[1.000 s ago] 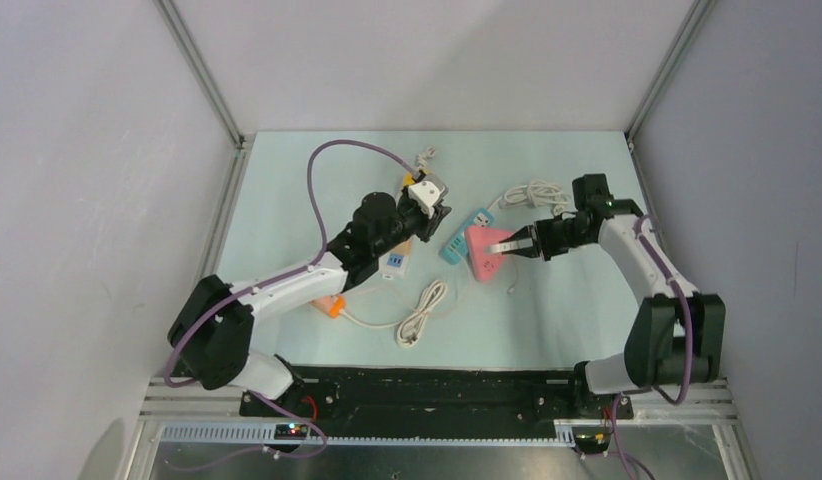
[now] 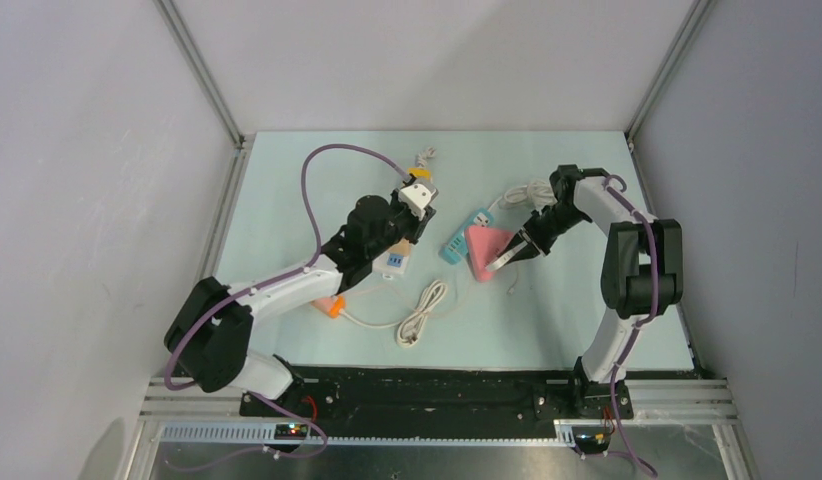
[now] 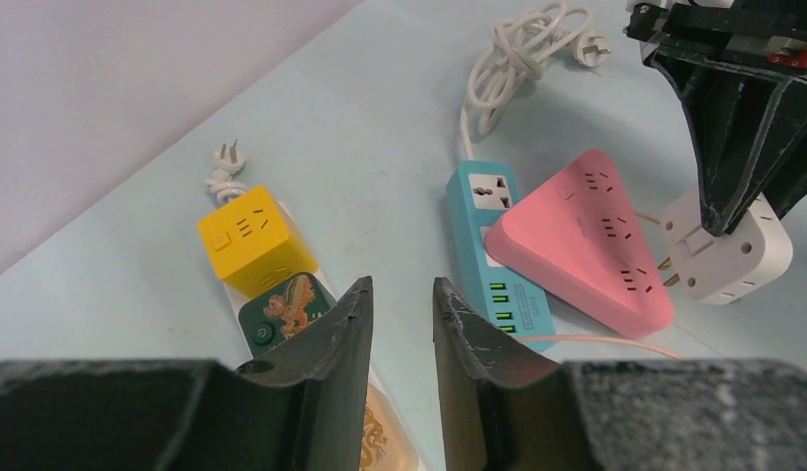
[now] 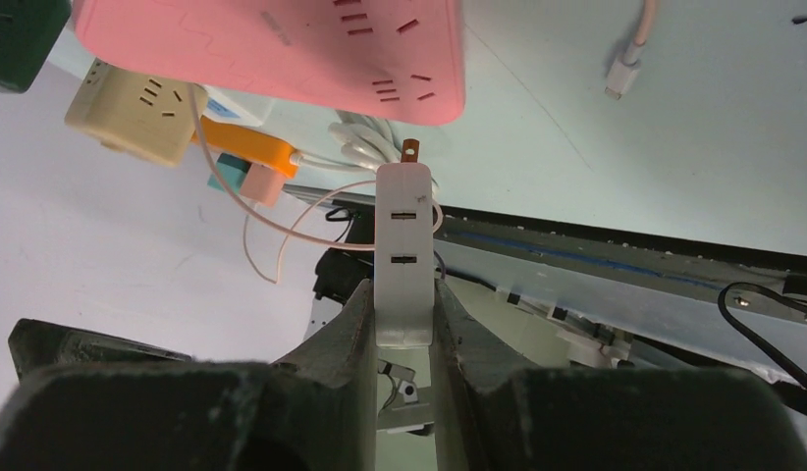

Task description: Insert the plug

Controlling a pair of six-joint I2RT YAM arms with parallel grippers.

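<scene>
A white charger plug is gripped in my right gripper; my right fingers close on its two sides. In the left wrist view the plug is tilted, its metal prongs facing the pink triangular socket block. Prongs and block look apart there. The right wrist view shows the plug just off the edge of the pink block. My left gripper is part open over the table, with an empty gap between its fingers.
A blue power strip lies against the pink block. Left of it stand a yellow socket block and a dark green one. A coiled white cable lies nearer the front. The table's right front area is mostly clear.
The right arm has swung left and its gripper has turned, so the plug went from nearly level to slanting down-left beside the pink block. My left gripper has drifted slightly left.
</scene>
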